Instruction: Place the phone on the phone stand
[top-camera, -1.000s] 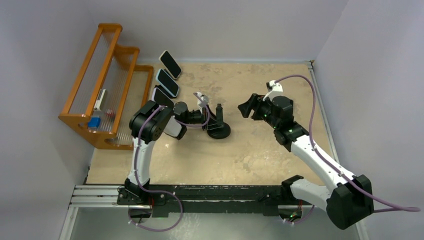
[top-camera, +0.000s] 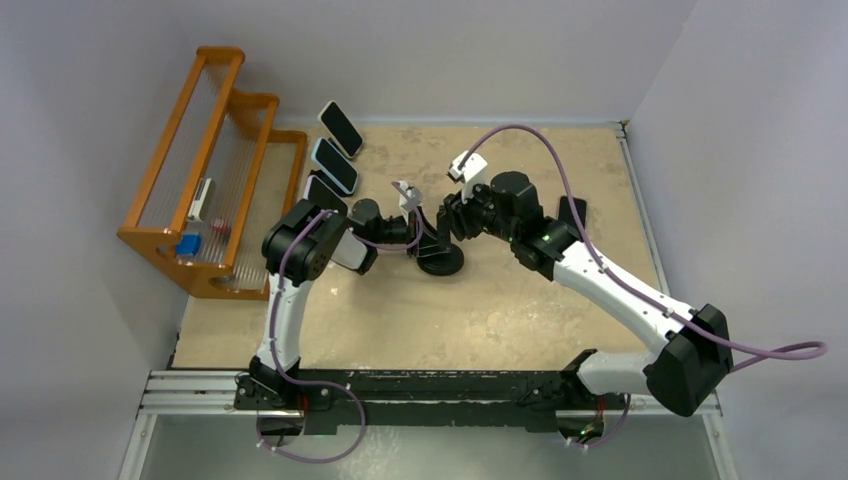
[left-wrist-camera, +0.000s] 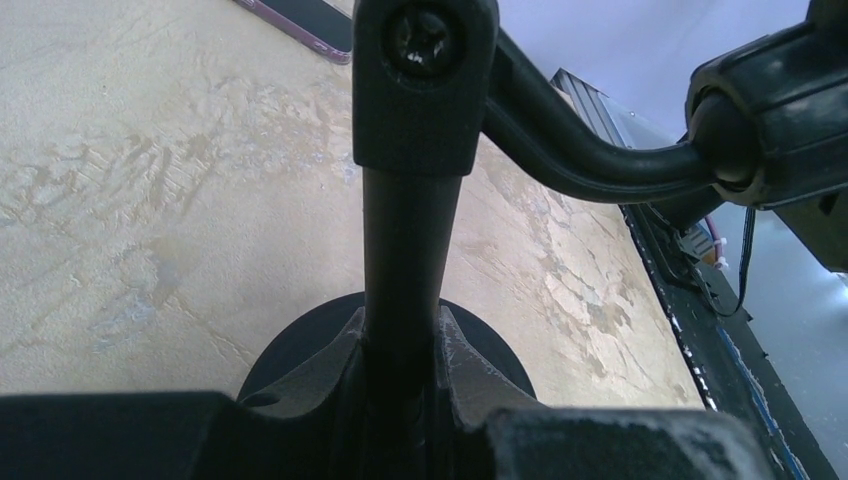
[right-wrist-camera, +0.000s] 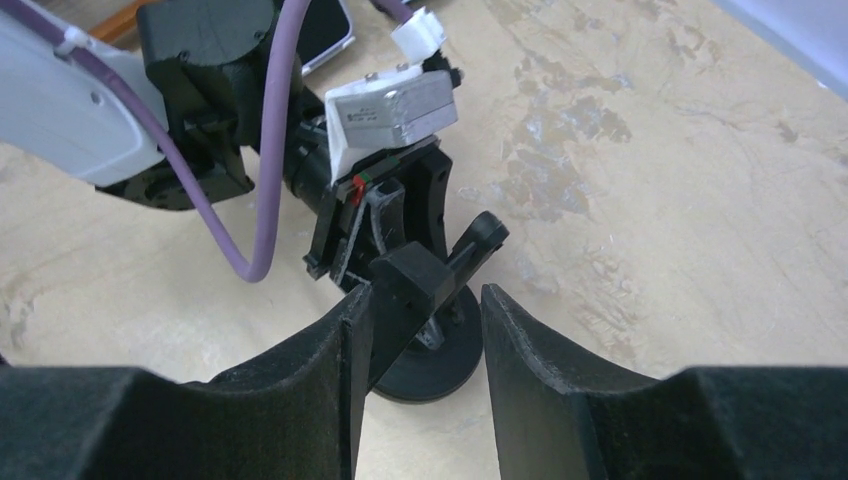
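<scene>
The black phone stand (top-camera: 439, 263) stands mid-table on its round base. My left gripper is shut on its upright post (left-wrist-camera: 410, 230), low above the base. My right gripper is at the stand's upper part (right-wrist-camera: 408, 300) from the right, fingers apart, the stand between or just beyond them; contact cannot be told. A dark phone (top-camera: 573, 215) lies on the right of the table, partly hidden by my right arm.
Several phones on stands (top-camera: 340, 128) line the left, beside a wooden rack (top-camera: 200, 262). The front and back middle of the table are clear.
My right gripper has moved left from over the table's right part to the stand. My left gripper stays on the post, shifted very slightly right.
</scene>
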